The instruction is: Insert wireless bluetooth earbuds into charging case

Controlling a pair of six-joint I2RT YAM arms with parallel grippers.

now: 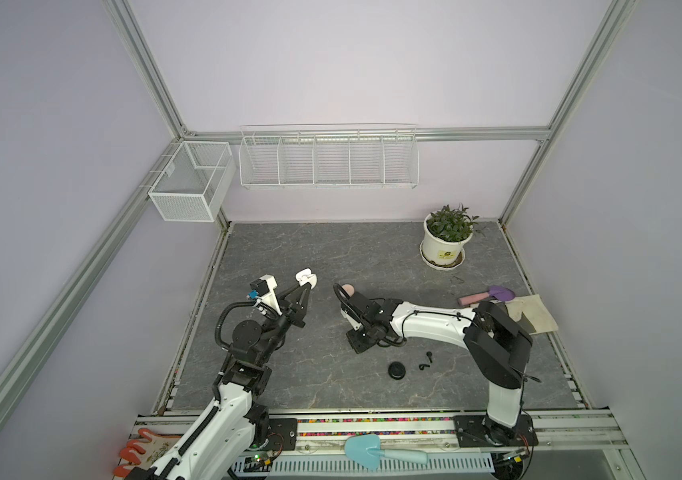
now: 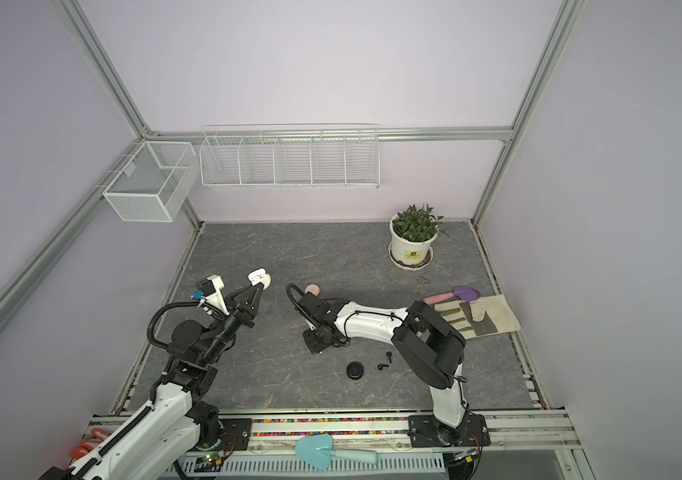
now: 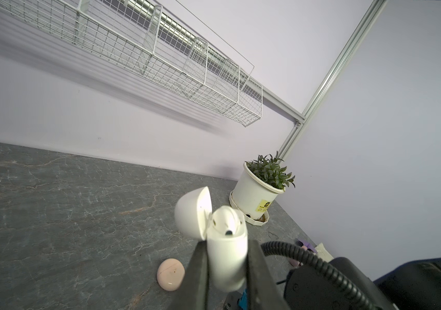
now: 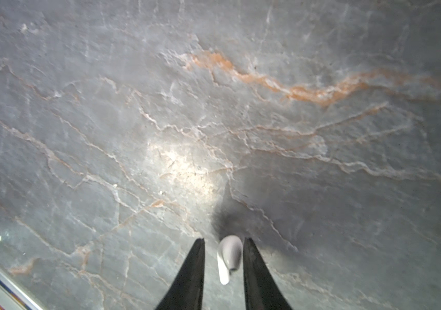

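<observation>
My left gripper is shut on the white charging case, held upright above the table with its lid flipped open; a white shape with a dark spot shows in its top. My right gripper is low over the grey marble table, pointing down, shut on a white earbud between its fingertips. In both top views the right arm reaches across the middle of the table, right of and lower than the case.
A round pink lid lies behind the right arm. A black round case and black earbuds lie at the front. A potted plant, purple trowel and cloth are at the right. Wire baskets hang on the walls.
</observation>
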